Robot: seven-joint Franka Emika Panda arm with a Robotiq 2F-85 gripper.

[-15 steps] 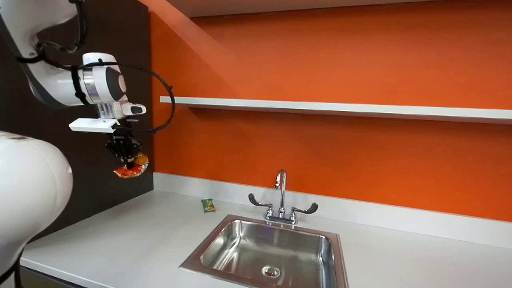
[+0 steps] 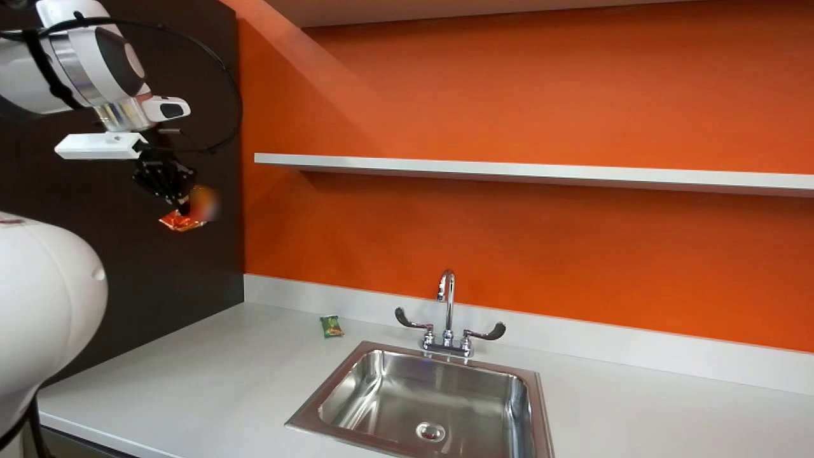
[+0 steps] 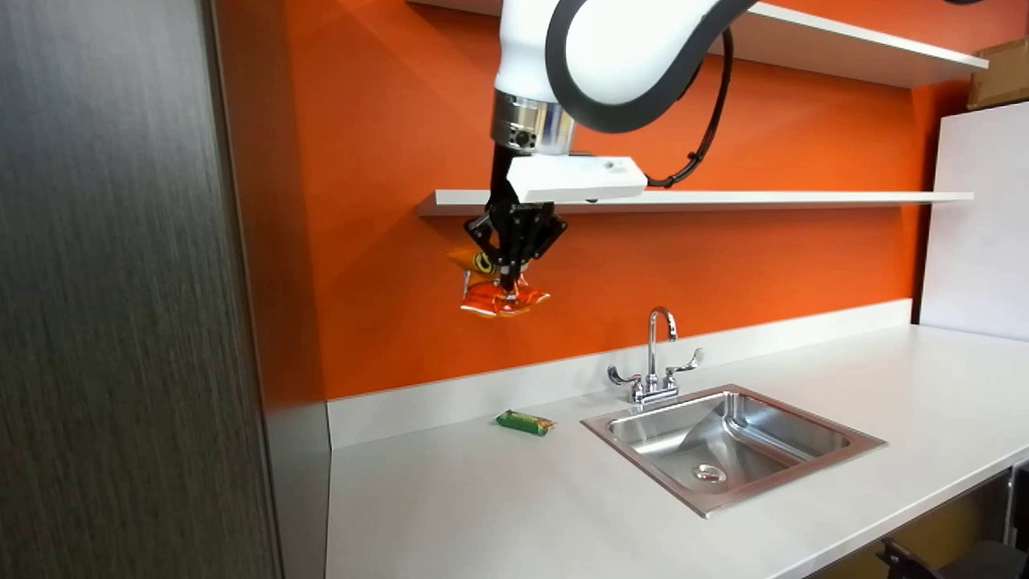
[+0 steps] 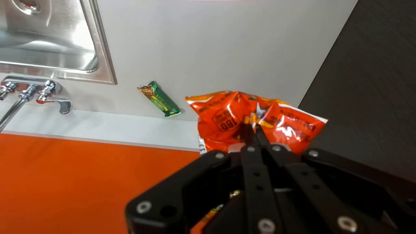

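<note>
An orange snack bag [image 4: 226, 117] hangs pinched in my gripper, whose fingers are closed together on its crumpled middle. In exterior view 2 the bag [image 3: 502, 299] is well above the counter, with the gripper [image 3: 509, 280] pointing down from over it. Exterior view 1 has the bag [image 2: 182, 221] and gripper [image 2: 183, 207] in front of the dark side panel. Part of the bag is behind the fingers in the wrist view. A small green snack packet [image 4: 162, 99] lies flat on the counter, near the back wall and left of the sink in exterior view 1.
The steel sink [image 2: 366, 439] is set into the counter, its faucet [image 2: 448, 305] rising behind it. A white shelf [image 2: 534, 169] runs along the orange wall. Dark panelling [image 2: 152, 267] closes off the left side. Left of the sink, the counter [image 2: 191, 374] is largely bare.
In exterior view 1 the arm has moved up and to the left, carrying the orange bag higher above the counter. The green packet lies where it was.
</note>
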